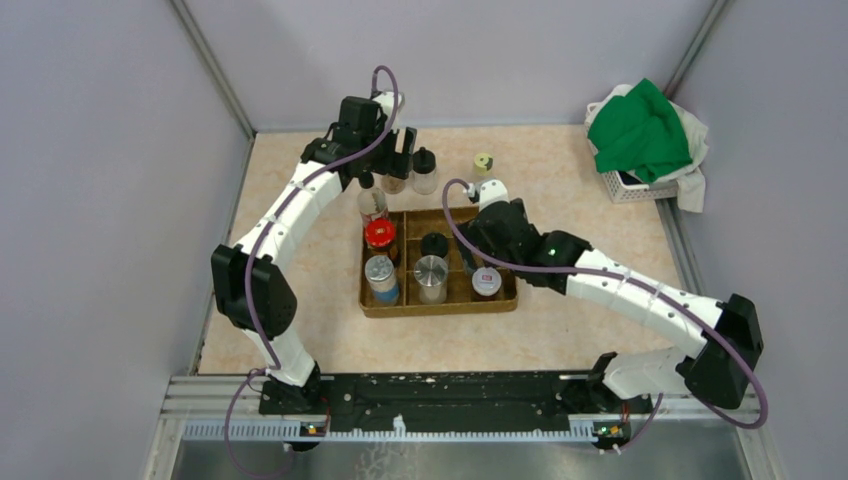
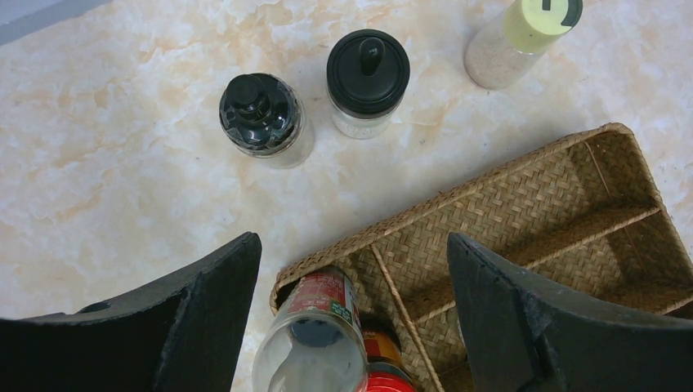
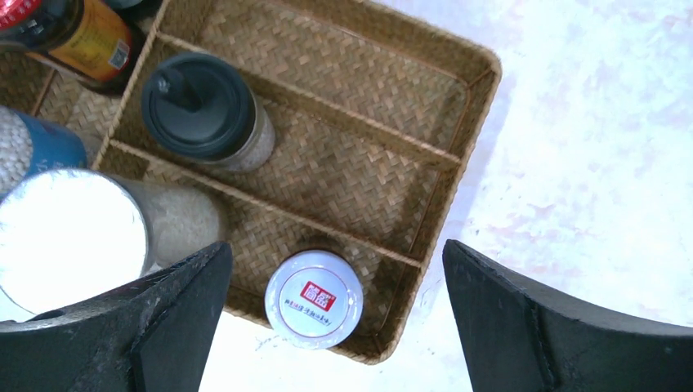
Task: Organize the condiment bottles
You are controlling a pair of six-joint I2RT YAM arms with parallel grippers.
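A woven tray (image 1: 440, 311) holds several bottles. In the right wrist view a white-lidded jar (image 3: 314, 299) stands in the front right compartment; my right gripper hangs over it, open and empty. A black-capped bottle (image 3: 204, 110), a silver-lidded jar (image 3: 69, 237), a blue-banded jar (image 3: 53, 147) and a red-capped jar (image 3: 90, 45) stand farther left. Behind the tray are two black-capped bottles (image 2: 368, 77) (image 2: 266, 118) and a yellow-green-capped bottle (image 2: 531, 37). Above the table's back left, my left gripper has its fingers apart, nothing between. A clear bottle (image 2: 315, 335) occupies the tray's back left corner.
A white basket (image 1: 640, 189) with a green cloth (image 1: 640, 132) stands at the back right. The tray's back right compartment is empty in the right wrist view. Bare tabletop (image 1: 575, 215) lies right of the tray.
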